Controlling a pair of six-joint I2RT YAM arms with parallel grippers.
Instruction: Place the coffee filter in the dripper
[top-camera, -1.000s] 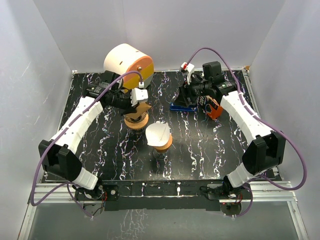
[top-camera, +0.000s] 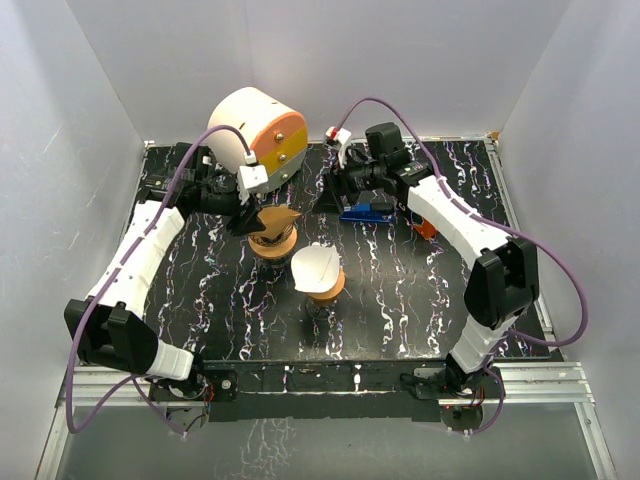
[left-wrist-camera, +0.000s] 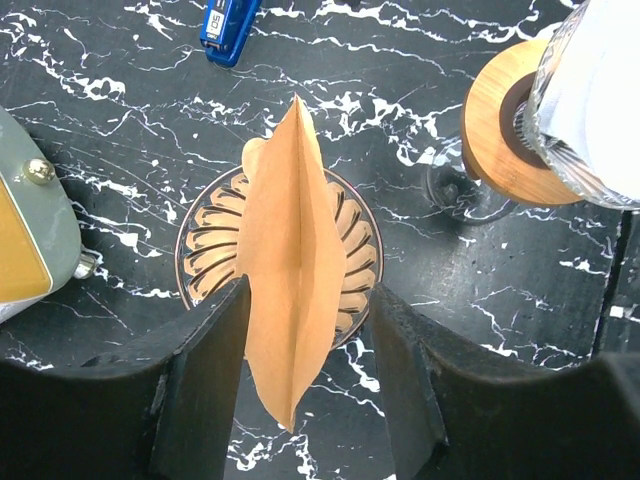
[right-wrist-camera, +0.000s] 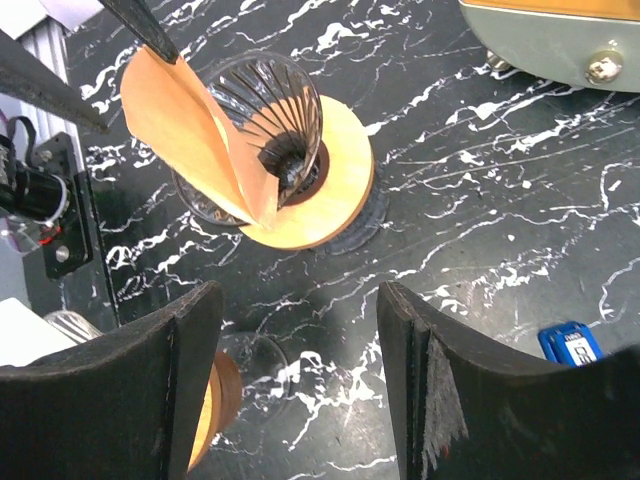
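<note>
A brown paper coffee filter (left-wrist-camera: 290, 240), folded nearly flat, sits across the ribbed clear dripper (left-wrist-camera: 362, 240) with its ends sticking past the rim. From the side it leans in the dripper's mouth (right-wrist-camera: 310, 115), above a wooden collar (right-wrist-camera: 350, 170). My left gripper is over the dripper, fingers apart; its left finger (left-wrist-camera: 215, 335) overlaps the filter's edge, and whether they touch I cannot tell. To the right of the dripper, my right gripper hangs open with nothing between its fingers.
A second dripper with a white filter (top-camera: 317, 268) stands close in front, on a wooden collar (left-wrist-camera: 495, 130). Behind is a rounded green and orange container (top-camera: 262, 135). A blue object (top-camera: 367, 213) and an orange one (top-camera: 427, 227) lie back right. The front right counter is bare.
My left gripper has shifted left, uncovering more of the brown filter. My right gripper has moved left from beside the blue object toward the dripper. Both drippers stay in place.
</note>
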